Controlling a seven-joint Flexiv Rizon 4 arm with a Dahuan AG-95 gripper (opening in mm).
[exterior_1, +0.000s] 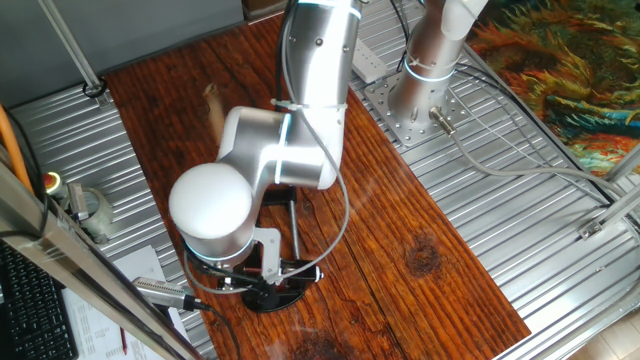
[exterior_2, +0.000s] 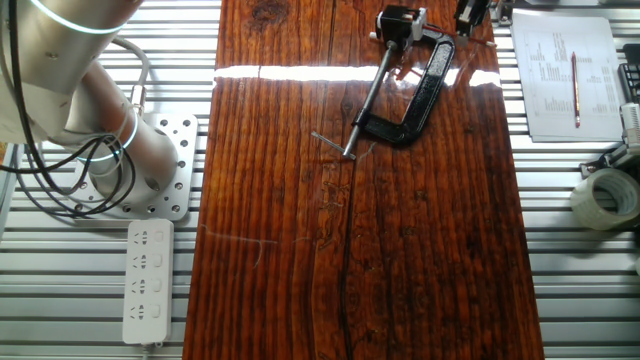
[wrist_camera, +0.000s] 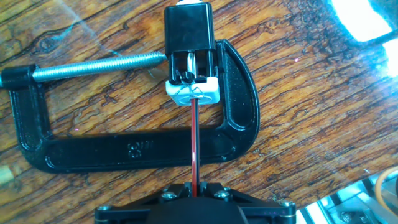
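A black C-clamp (wrist_camera: 134, 149) lies on the wooden board. Between its screw tip and frame sits a black box (wrist_camera: 188, 28) with a white end piece (wrist_camera: 193, 92). A thin dark-red rod, like a pencil (wrist_camera: 195, 143), runs from that white piece back to my gripper, which is shut on its near end. The far end meets the white piece; how deep it goes inside is hidden. Exterior view 2 shows the clamp (exterior_2: 435, 90) near the board's upper part, with the gripper (exterior_2: 470, 14) beside the box, cut by the frame edge.
Most of the wooden board (exterior_2: 290, 250) is clear. A paper sheet (exterior_2: 565, 75) with a pencil on it and a roll of tape (exterior_2: 605, 200) lie off one side. A power strip (exterior_2: 148, 285) rests by the arm's base. A thin cable (exterior_1: 345, 215) hangs along the arm.
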